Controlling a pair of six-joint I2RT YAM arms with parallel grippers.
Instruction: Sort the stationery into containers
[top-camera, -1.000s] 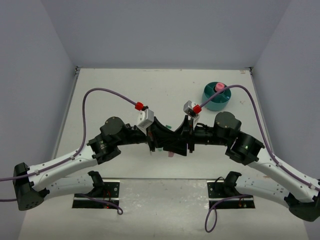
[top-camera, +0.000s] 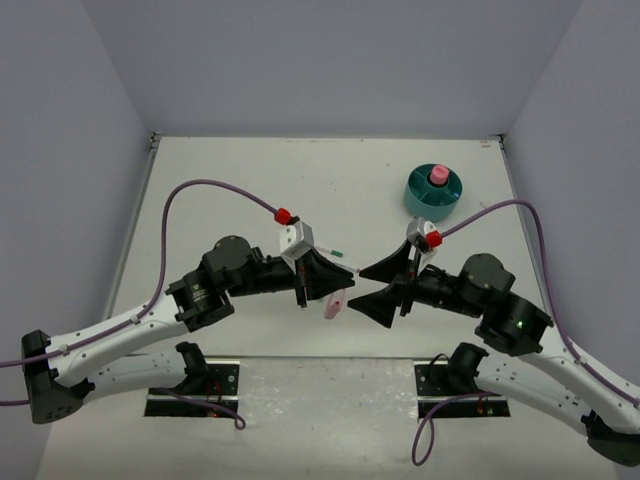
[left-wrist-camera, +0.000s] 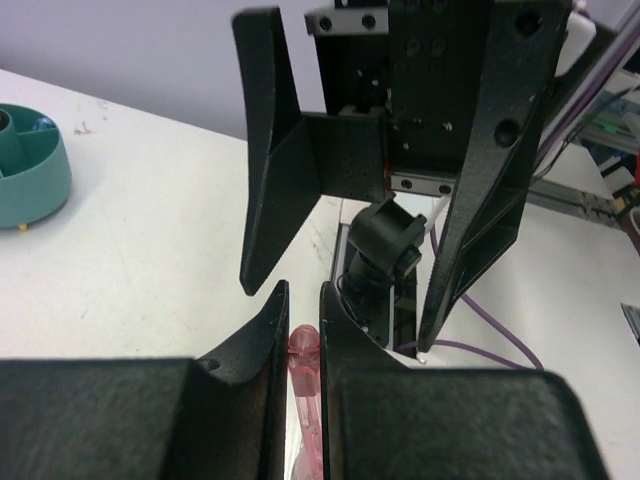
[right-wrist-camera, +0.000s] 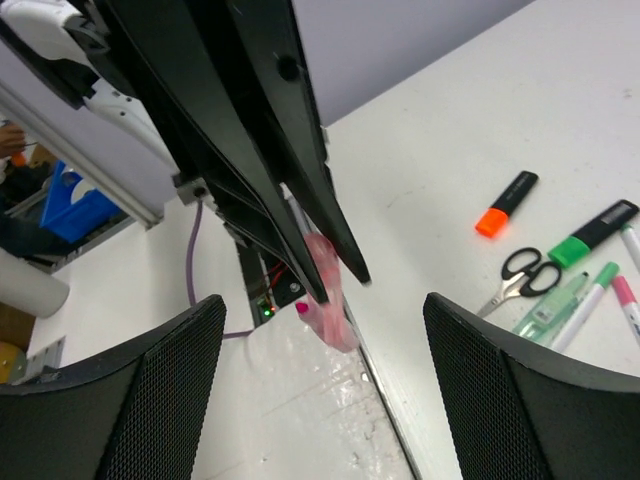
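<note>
My left gripper is shut on a translucent pink item, which shows between its fingers. In the right wrist view the pink item hangs below those fingers. Facing it, my right gripper stands open, nothing between its fingers, with the pink item some way beyond the gap. A round teal divided container stands at the back right, with something pink in it. On the table lie scissors, an orange highlighter, a green highlighter, a clear green item and a green-capped pen.
A pink-capped pen lies at the right edge of the right wrist view. Both grippers are close together over the table's middle, hiding part of the stationery from above. The back left of the white table is clear.
The right gripper has drawn back to the right, so the two grippers no longer overlap in the top view. The pink item shows more fully.
</note>
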